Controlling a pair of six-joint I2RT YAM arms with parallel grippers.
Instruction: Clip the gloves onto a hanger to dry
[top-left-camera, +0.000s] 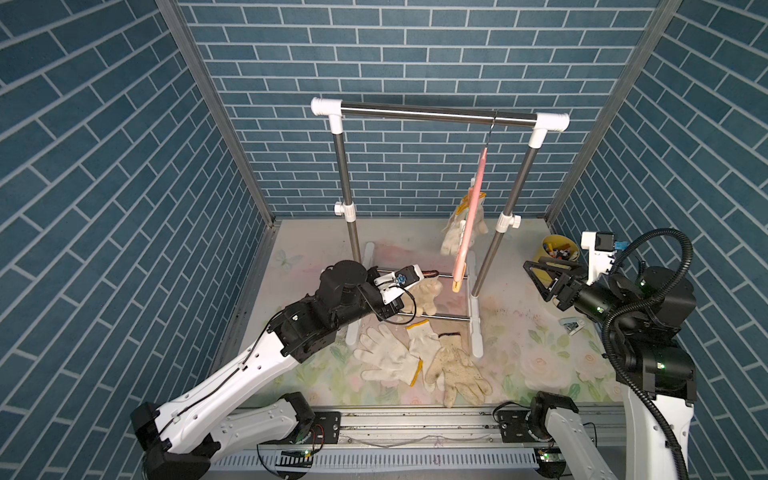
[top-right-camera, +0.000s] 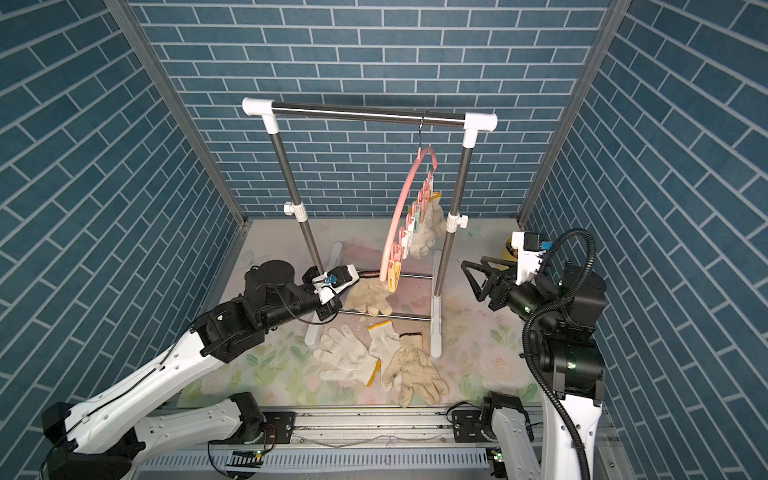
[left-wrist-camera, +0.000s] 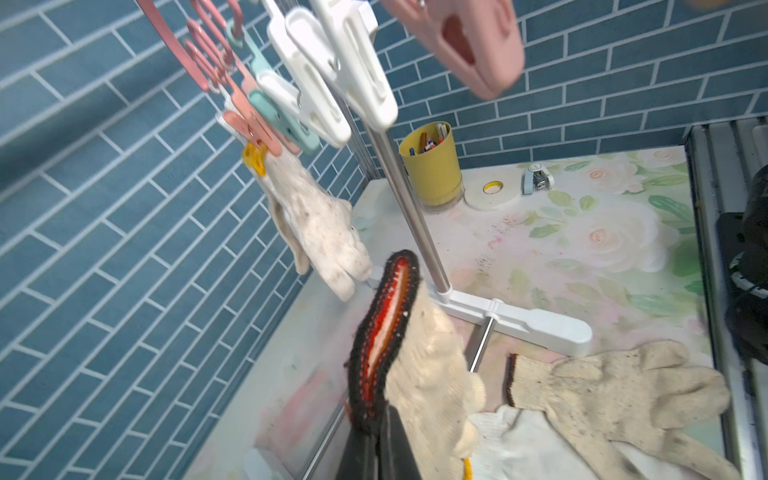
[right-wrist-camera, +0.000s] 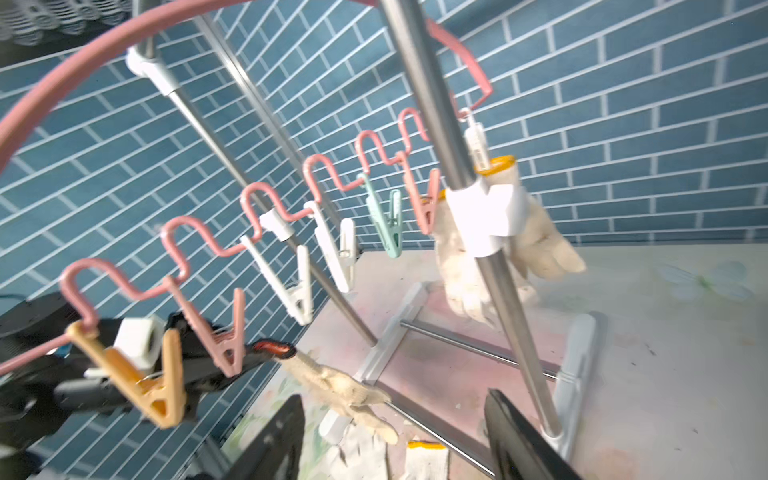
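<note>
My left gripper is shut on the dark-edged cuff of a beige glove (left-wrist-camera: 436, 376), which hangs in the air with its red-lined opening facing up. The pink hanger (top-left-camera: 472, 216) hangs from the rack's top bar, seen nearly edge-on in the top left view. Its clips include a yellow clip (right-wrist-camera: 164, 392), a pink clip (right-wrist-camera: 228, 344) and a teal clip (right-wrist-camera: 388, 216). White gloves (right-wrist-camera: 548, 240) hang at its far end. My right gripper stands open, empty, to the right of the hanger. Below lie two white gloves (top-left-camera: 388, 352) and a beige glove (top-left-camera: 457, 372).
The rack's right post (right-wrist-camera: 516, 336) stands close in front of my right gripper. A yellow cup (left-wrist-camera: 432, 164) of pens and a tape roll (left-wrist-camera: 492, 192) sit at the right back. Bare table lies left of the rack.
</note>
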